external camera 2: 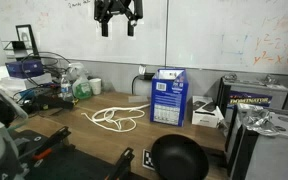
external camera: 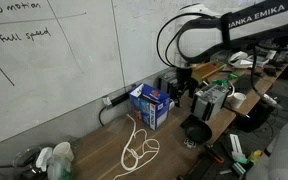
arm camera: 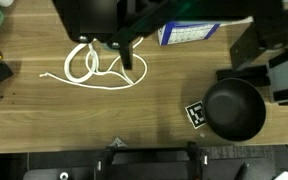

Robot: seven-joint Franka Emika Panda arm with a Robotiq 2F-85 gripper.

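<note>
High above the table hangs my gripper [external camera 2: 115,31], its two fingers spread apart with nothing visible between them. Below it on the wood lies a loosely coiled white cord [external camera 2: 114,119]; the wrist view also shows the cord [arm camera: 89,68]. A blue and white box [external camera 2: 169,97] stands upright to the right of the cord. Nearer the front right sits a round black pan [external camera 2: 179,158], seen from above as an empty dark bowl [arm camera: 234,110]. Dark blurred gripper parts cover the top of the wrist view.
Silvery appliances [external camera 2: 259,145] crowd the right side, with a dark printed box [external camera 2: 254,98] among them. Bottles and cups [external camera 2: 82,86] stand at the back left. A small black-and-white patterned card [arm camera: 195,114] lies beside the pan. Bare wood [arm camera: 94,120] spans the front middle.
</note>
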